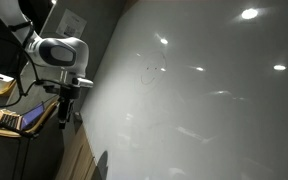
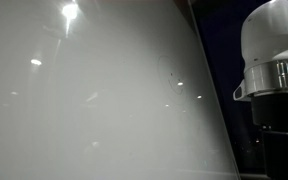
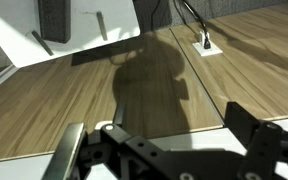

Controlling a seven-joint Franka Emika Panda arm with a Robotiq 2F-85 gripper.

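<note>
In the wrist view my gripper stands open, its two dark fingers wide apart and shadowed wooden surface and a strip of white panel showing between them. Exterior view 1 has the gripper (image 1: 63, 115) hanging downward at the left, beside a large white board (image 1: 204, 95) with faint marks on its upper left part. Toward the top left of the wrist view, a black block-shaped object (image 3: 54, 20) lies on a white sheet or panel (image 3: 79, 35). A thin dark stick-like item (image 3: 102, 25) is to its right, and a shorter one (image 3: 42, 43) lies to its lower left.
A plug with a cable sits at a white socket plate (image 3: 206, 43) at the upper right of the wrist view. The wooden surface (image 3: 74, 95) is mostly bare. Behind the arm, a laptop (image 1: 32, 115) rests on a wooden table. Exterior view 2 shows the arm (image 2: 274, 75) beside the glossy board (image 2: 94, 100).
</note>
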